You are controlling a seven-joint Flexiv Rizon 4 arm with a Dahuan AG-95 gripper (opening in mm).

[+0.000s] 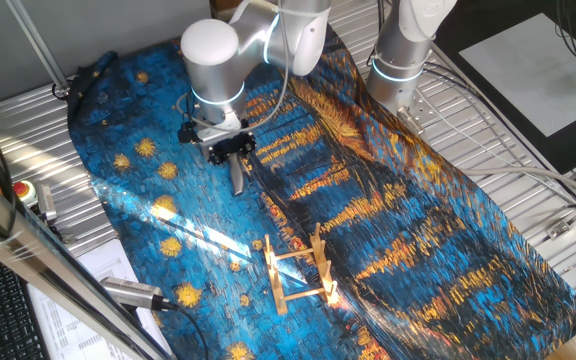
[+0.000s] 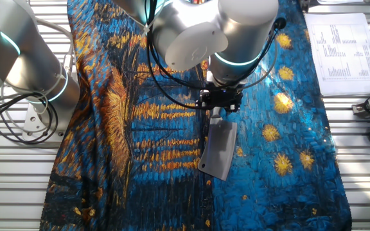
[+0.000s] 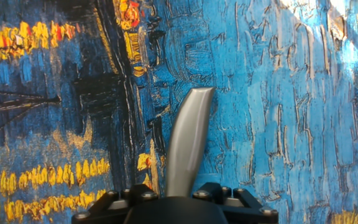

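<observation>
A silver cleaver with a small hole at one lower corner of its blade hangs from my gripper, which is shut on its handle end. In exterior view 1 the cleaver looks narrow, standing out below the gripper. From the wrist, the grey metal of the cleaver rises from between the fingers at the bottom middle. The fingers' exact contact with it is hidden. A small wooden rack with upright posts and crossbars stands apart from the gripper, toward the front in exterior view 1.
A blue and orange painted-pattern cloth covers the table, with folds on one side. My own arm's column stands at the back. A laptop, papers and a cabled device lie beyond the cloth's edge. Open cloth surrounds the cleaver.
</observation>
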